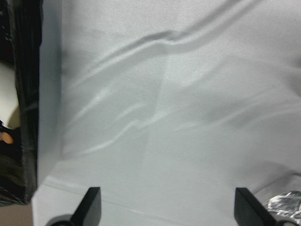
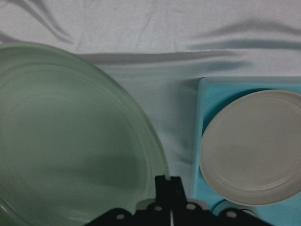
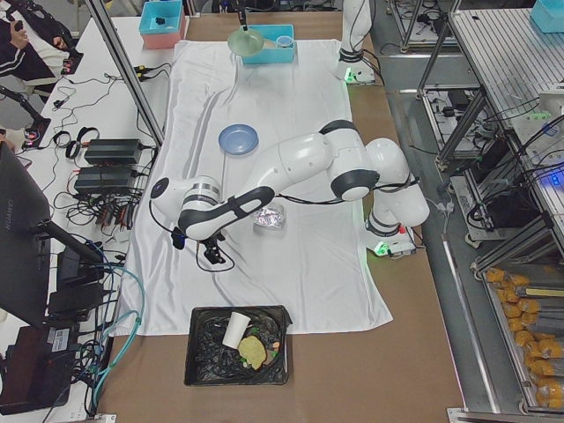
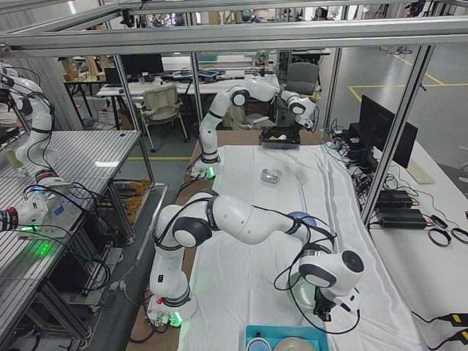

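My left gripper is open and empty above the white cloth, beside the black-lined bin [image 1: 26,108]. The bin holds a white cup [image 3: 236,328] and a yellow piece [image 3: 251,352] among small scraps. My right gripper is shut on the rim of a green plate [image 2: 75,127], lifted beside a blue tub [image 2: 202,108], which contains a pale plate [image 2: 251,146] and a light-blue cup [image 3: 284,42].
A blue plate [image 3: 238,139] lies mid-cloth, with a crumpled foil item [image 3: 269,218] nearer the bin. The cloth has free room around them. Metal frame posts and cabling flank the work area.
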